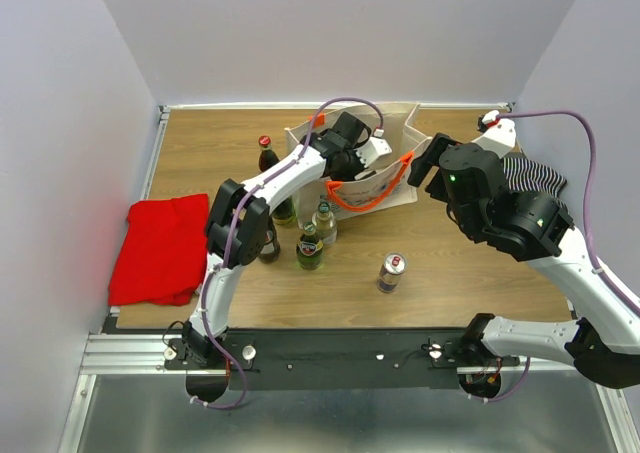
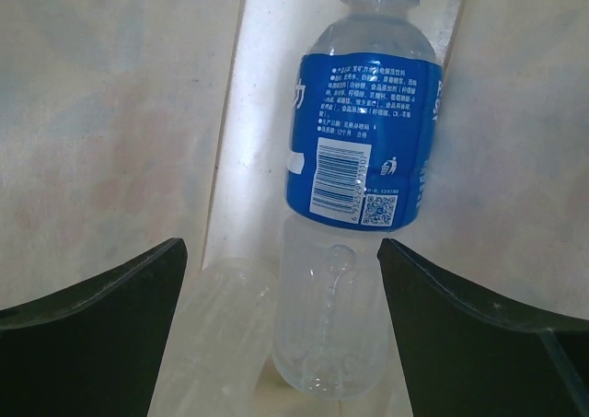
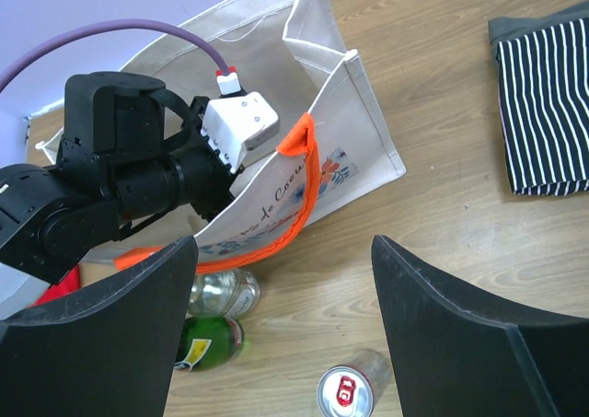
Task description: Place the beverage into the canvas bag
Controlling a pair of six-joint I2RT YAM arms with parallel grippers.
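Note:
My left gripper is down inside the canvas bag, open. In the left wrist view a clear plastic bottle with a blue label lies between its fingers, beside another translucent bottle. My right gripper stands open at the bag's right, above the table. A can stands at the front; a green bottle, a clear bottle and dark bottles stand left of and before the bag.
A red cloth covers the left of the table. A striped cloth lies at the back right. The front right of the table is mostly clear under the right arm.

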